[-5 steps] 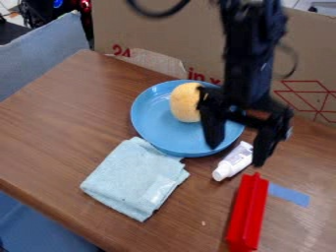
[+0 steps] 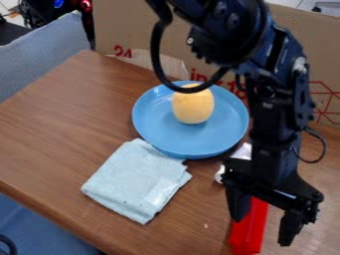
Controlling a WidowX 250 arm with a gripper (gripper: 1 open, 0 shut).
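My black gripper (image 2: pixel 264 221) is at the lower right with its fingers open, lowered over a red elongated box (image 2: pixel 245 239) at the bottom edge, which it partly hides. A white tube (image 2: pixel 237 153) lies behind the gripper, mostly hidden. A blue plate (image 2: pixel 159 125) holds a round yellow object (image 2: pixel 193 106), left of the arm. A folded light blue cloth (image 2: pixel 135 179) lies on the wooden table left of the gripper.
A cardboard box (image 2: pixel 119 25) stands along the back. The left part of the table (image 2: pixel 60 129) is clear. A grey padded edge (image 2: pixel 34 65) runs along the left.
The gripper has come forward and down, from beside the plate and tube to over the red box, hiding more of it.
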